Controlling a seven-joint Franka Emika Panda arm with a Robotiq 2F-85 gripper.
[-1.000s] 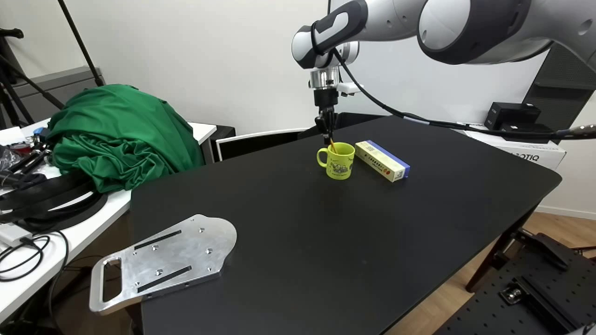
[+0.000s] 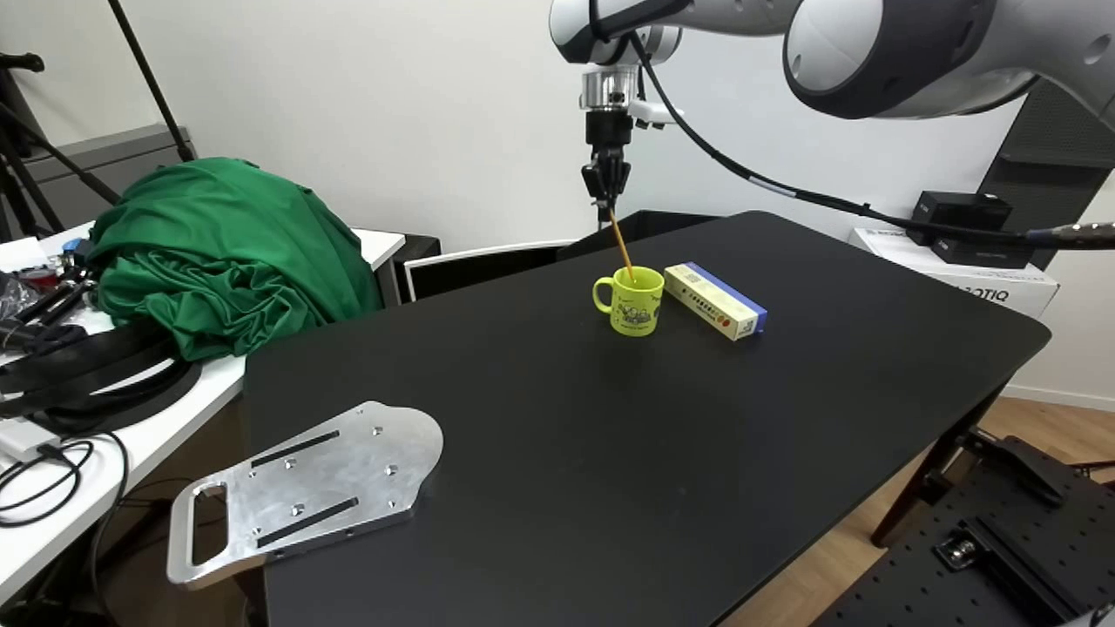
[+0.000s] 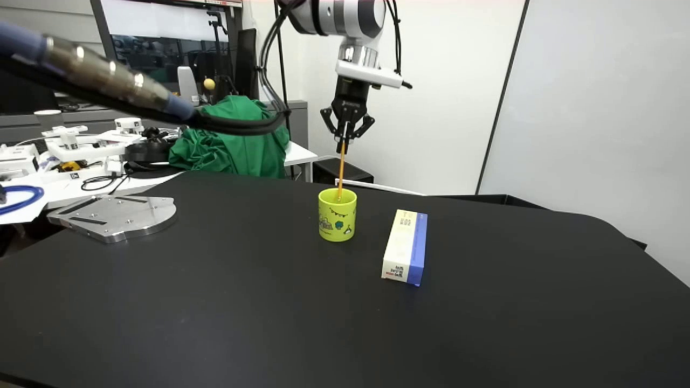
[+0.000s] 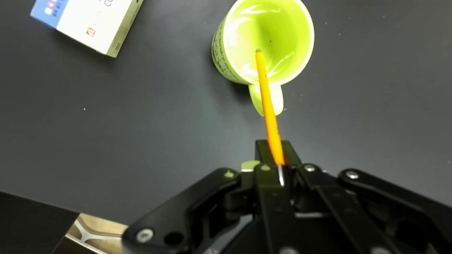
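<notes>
A lime-green mug (image 2: 634, 303) with printed drawings stands upright on the black table. Above it hangs my gripper, shut on an orange stick (image 4: 268, 101), which looks like a slim brush or pencil. The upper end of the stick (image 2: 621, 242) sits between the fingers and it slants downward. Its lower end is over or just inside the mug's opening in both exterior views; how deep it reaches cannot be told. From the wrist, the mug (image 4: 237, 46) has its handle turned toward the gripper.
Beside the mug lies a cream and blue box (image 3: 402, 249). A metal plate with a handle slot (image 2: 345, 470) rests at the table's left edge. Green cloth (image 2: 225, 251) is heaped on the white side table. Much of the black table (image 3: 259, 310) is clear.
My gripper has risen with the orange stick, so more of the stick shows above the mug. The mug and box have stayed where they were.
</notes>
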